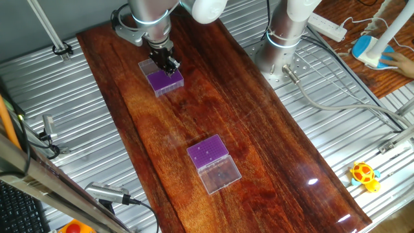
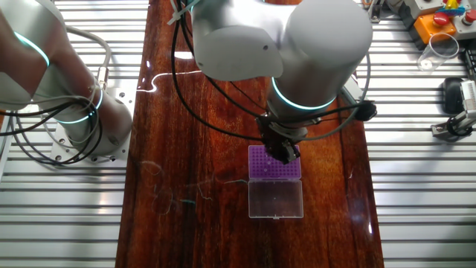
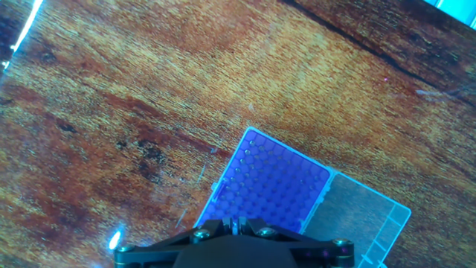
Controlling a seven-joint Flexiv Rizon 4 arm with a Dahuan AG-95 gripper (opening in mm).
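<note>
Close above a purple rack box hangs my gripper, its fingers brought together. The wrist view has the fingertips meeting at the bottom edge, in front of the purple grid; whether something tiny sits between them is too small to tell. The grid has many small wells, several with pale dots along one side. A clear lid lies opened out beside it. From the other side, the gripper covers part of the purple rack. A second purple rack holds a few pale spots.
The second rack's clear lid lies open on the wooden table. Between the two boxes the wood is bare. A toy turtle and a camera on a stand sit off the table's sides.
</note>
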